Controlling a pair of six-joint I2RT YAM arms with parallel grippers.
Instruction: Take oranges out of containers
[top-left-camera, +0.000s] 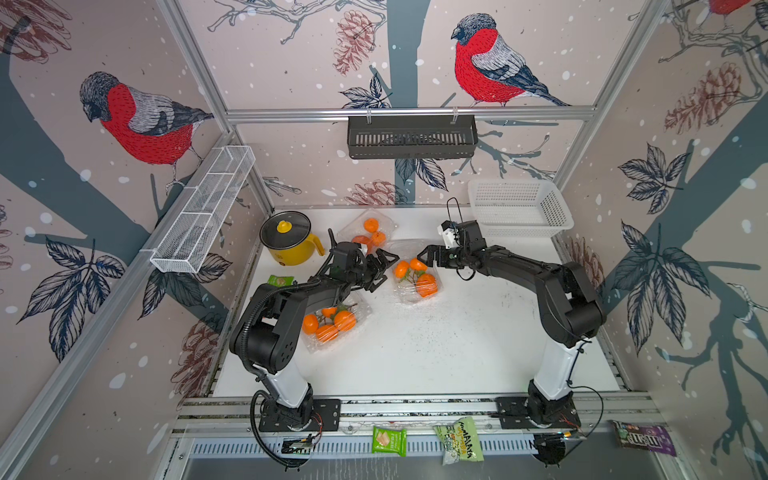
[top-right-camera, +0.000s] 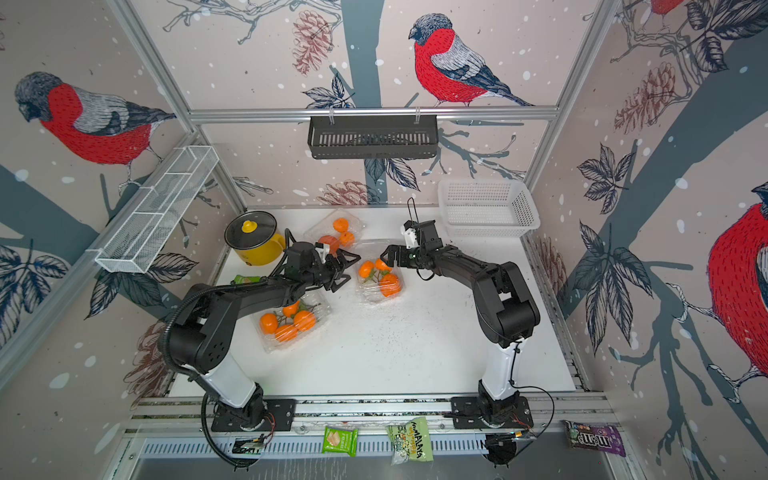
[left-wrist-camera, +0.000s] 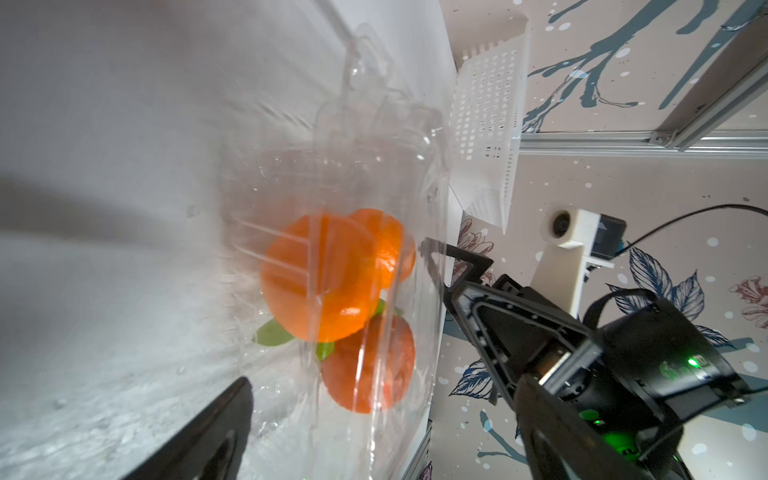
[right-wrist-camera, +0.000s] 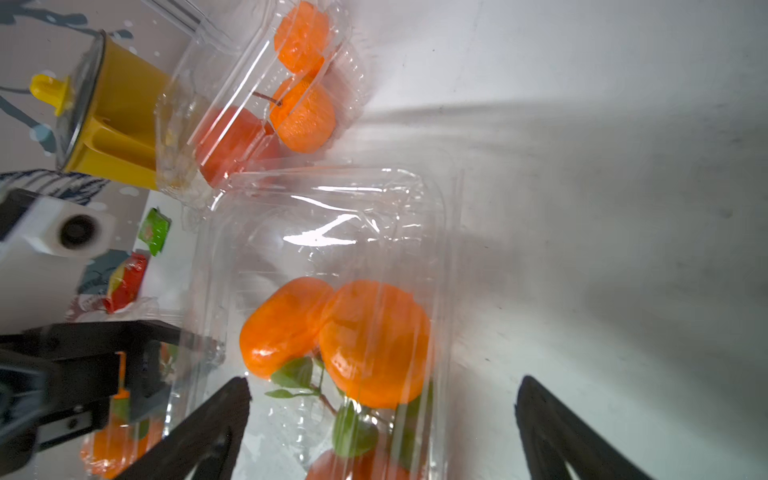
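Three clear plastic containers hold oranges: one at the back (top-left-camera: 371, 225), one in the middle (top-left-camera: 426, 284) with leafy fruit, and one at the front left (top-left-camera: 324, 332). My left gripper (top-left-camera: 377, 269) stands open at the left side of the middle container, whose oranges (left-wrist-camera: 316, 276) show through the plastic in the left wrist view. My right gripper (top-left-camera: 430, 256) is open at the middle container's back right, above it. In the right wrist view its oranges (right-wrist-camera: 374, 340) lie under the clear plastic, between and beyond the open fingertips.
A yellow pot (top-left-camera: 288, 249) with lid stands back left, near small snack packets (right-wrist-camera: 125, 280). A white perforated basket (top-left-camera: 520, 224) sits back right. A grey basket (top-left-camera: 412, 148) hangs on the rear rail. The front middle and right of the table (top-left-camera: 456, 344) are clear.
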